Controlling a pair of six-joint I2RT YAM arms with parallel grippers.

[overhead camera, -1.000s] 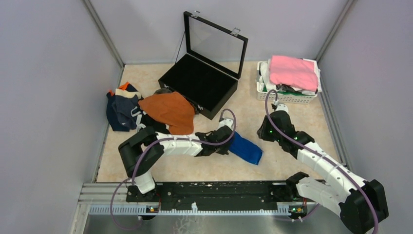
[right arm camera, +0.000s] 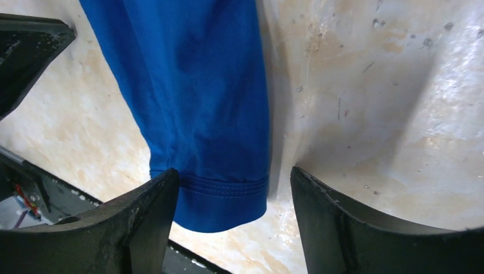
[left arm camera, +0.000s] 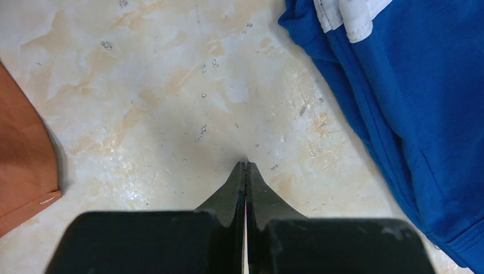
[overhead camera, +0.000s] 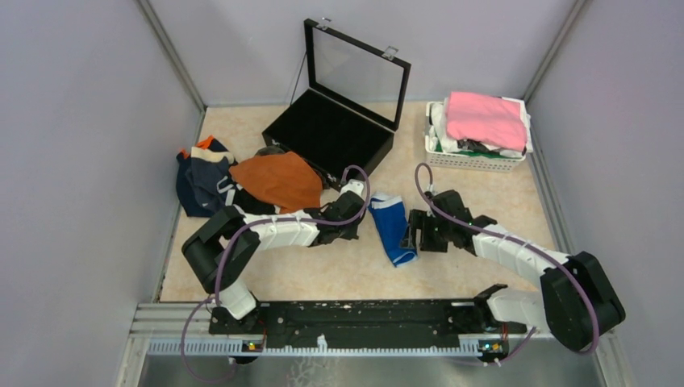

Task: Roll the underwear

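The blue underwear (overhead camera: 389,227) lies on the table as a narrow folded strip, its white waistband (left arm camera: 357,20) at the far end and a stitched hem (right arm camera: 222,188) at the near end. To its left, my left gripper is shut, with bare table under the tips and nothing visible between them. My right gripper stands open above the near end. In the right wrist view one finger (right arm camera: 154,200) overlaps the cloth's hem, while the other is over bare table to the right. Whether it touches the cloth, I cannot tell.
An open black case (overhead camera: 331,137) stands at the back. Orange cloth (overhead camera: 278,181) and dark garments (overhead camera: 202,177) are piled on the left. A white basket (overhead camera: 472,161) of laundry sits back right. Table at front left and right is clear.
The underwear has swung from a diagonal to a more upright lie. My left gripper has drawn away to the left of it. The right gripper has come left and nearer, opened, over its near end.
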